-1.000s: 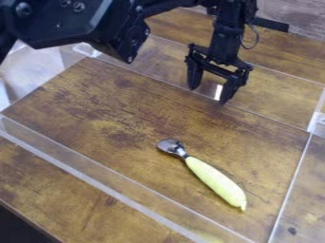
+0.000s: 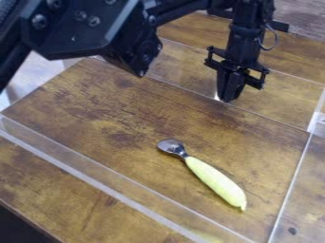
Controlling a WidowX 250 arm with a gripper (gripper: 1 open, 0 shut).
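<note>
My black gripper (image 2: pixel 234 78) hangs low over the back right part of the wooden surface, with its fingers close together and shut. A small pale piece shows just behind the fingers, too small to tell what it is or whether they touch it. Lower in the view, a pale yellow-green elongated object (image 2: pixel 215 180) with a metal end lies diagonally on the wood, apart from the gripper.
The wooden surface (image 2: pixel 102 123) is mostly clear in the middle and left. Clear raised strips or edges run along its sides, including at the right (image 2: pixel 307 161). The arm covers the upper left of the view.
The gripper has shifted slightly right and turned, and its fingers look closer together than before. The yellow-green object has not moved.
</note>
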